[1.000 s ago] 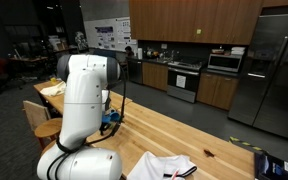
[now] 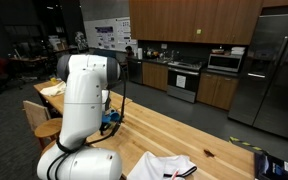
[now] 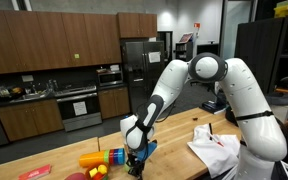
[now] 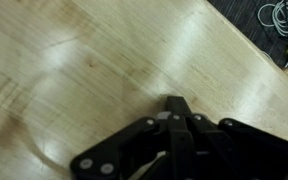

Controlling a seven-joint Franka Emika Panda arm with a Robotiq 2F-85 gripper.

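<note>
In the wrist view my gripper is shut, its dark fingertips together and nothing showing between them. Under it lies the bare wooden tabletop. Exterior view 2 has the gripper low at the table's near side, close to a blue cylinder and an orange cylinder. Whether it touches the wood cannot be told. From exterior view 1 the gripper appears low over the left part of the table, partly behind the arm.
A white cloth lies on the table near the arm's base; a pink-and-white item rests on it. Red round things and a yellow one sit beside the cylinders. Past the table edge is a pale cable. The table's middle is mostly clear.
</note>
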